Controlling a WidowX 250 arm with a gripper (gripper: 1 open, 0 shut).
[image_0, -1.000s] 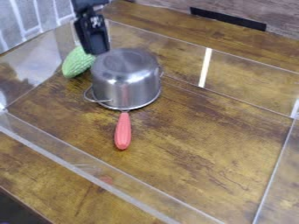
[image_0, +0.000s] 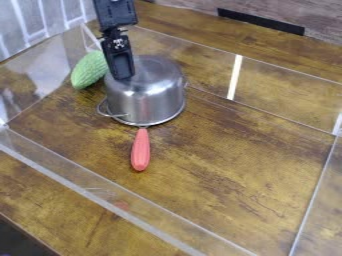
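Note:
My black gripper (image_0: 120, 68) reaches down from the top edge to the left rim of a steel pot (image_0: 148, 97), which stands upside down or upright, hard to tell, on the wooden table. Its fingertips are at or just over the pot, and whether they touch it is unclear. A green corn-like object (image_0: 87, 70) lies left of the pot, partly behind it. A red elongated object (image_0: 140, 149) lies in front of the pot.
The wooden table (image_0: 241, 160) is clear to the right, bordered by see-through panels. A white railing-like structure (image_0: 27, 22) stands at the back left.
My gripper has come lower and slightly right, down to the pot's back left. The pot, green object and red object look unmoved.

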